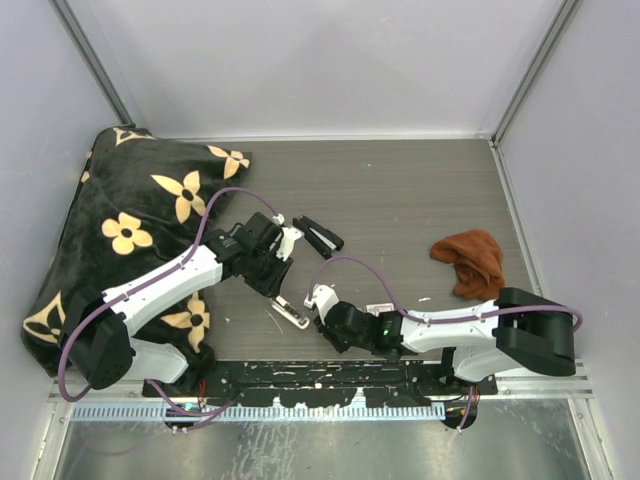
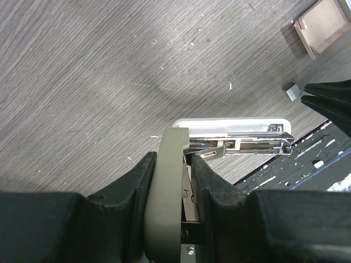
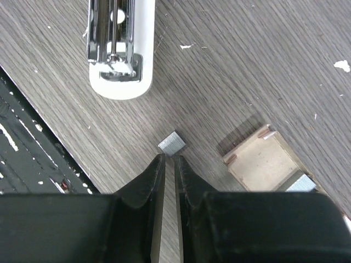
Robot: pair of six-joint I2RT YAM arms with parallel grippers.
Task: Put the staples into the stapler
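The white stapler (image 2: 263, 126) lies opened out on the table, its metal staple channel (image 2: 255, 143) exposed. My left gripper is shut on its grey-green upper arm (image 2: 164, 203). In the right wrist view, the stapler's rounded front end (image 3: 122, 90) shows at the upper left. A short silver staple block (image 3: 172, 143) is at the tips of my right gripper, which is shut on it by a corner. The block is apart from the stapler, off its front end.
An open staple box (image 3: 266, 161) with more staples (image 3: 301, 183) lies right of my right gripper. A black object (image 1: 318, 237) lies behind the arms, a brown cloth (image 1: 472, 262) to the right. The table's dark front edge (image 3: 33, 142) is close by.
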